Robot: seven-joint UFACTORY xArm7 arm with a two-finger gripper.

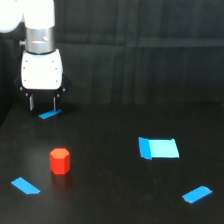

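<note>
At the upper left of the camera view my white gripper points down. Its two dark fingers stand apart, and nothing shows between them. A red block, six-sided in outline, rests on the black table nearer the camera, well clear of the gripper. On the right side of the table lies a flat pale-blue square, with a darker blue strip along its left edge.
Blue tape pieces mark the table: one below the gripper, one at the lower left, one at the lower right. Between the red block and the pale square the surface is bare. A dark curtain hangs behind.
</note>
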